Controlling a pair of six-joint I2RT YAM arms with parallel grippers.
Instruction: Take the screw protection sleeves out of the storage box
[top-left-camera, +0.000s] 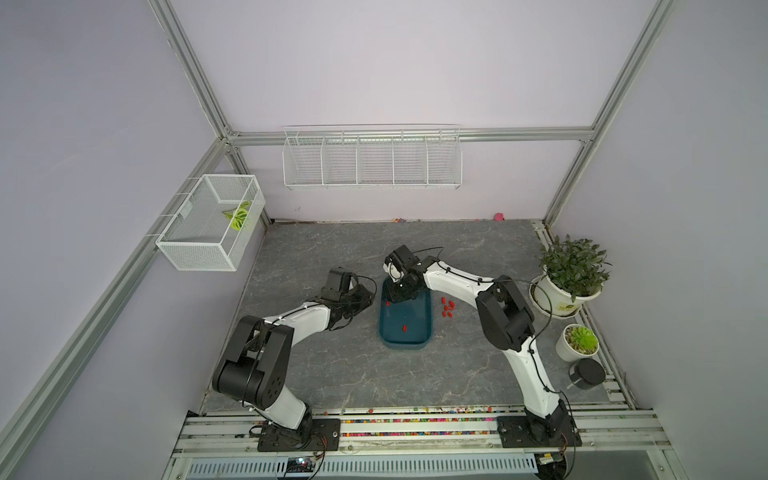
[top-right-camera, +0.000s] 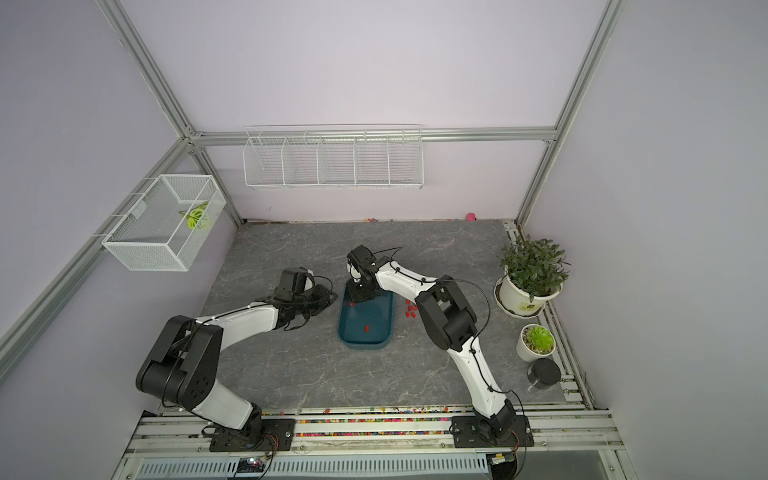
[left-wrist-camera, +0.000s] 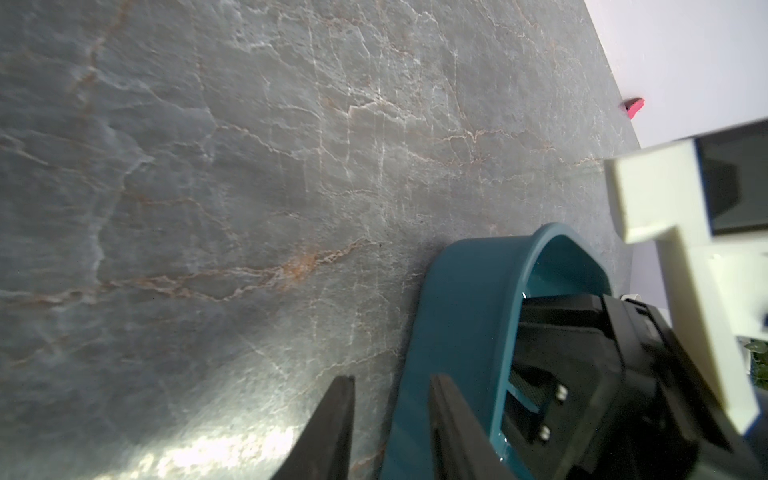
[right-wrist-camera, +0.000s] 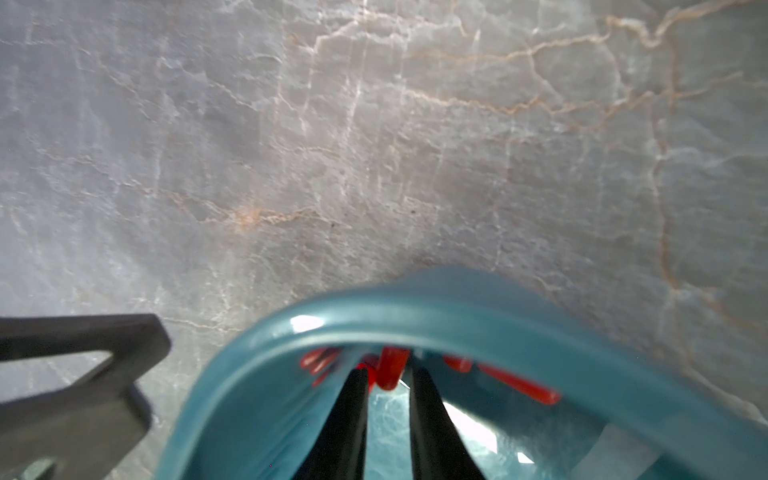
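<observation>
The blue storage box (top-left-camera: 405, 345) stands mid-table, with one red sleeve (top-left-camera: 404, 329) near its front and another red sleeve (top-left-camera: 388, 303) by its left wall. Over the back end of the box, my right gripper is open. Between and beyond its fingertips, in the right wrist view, a red sleeve (right-wrist-camera: 392, 368) shows under the rim, with more sleeves (right-wrist-camera: 520, 384) along the wall; whether the fingers touch any is unclear. My left gripper hangs just left of the box, its fingers apart and empty.
Several red sleeves (top-left-camera: 448, 312) lie on the table right of the box. Potted plants (top-left-camera: 574, 276) and a dark cup (top-left-camera: 587, 373) line the right edge. The table's front half is clear. My left gripper is at the box's left side, close to the right one over the box's back end.
</observation>
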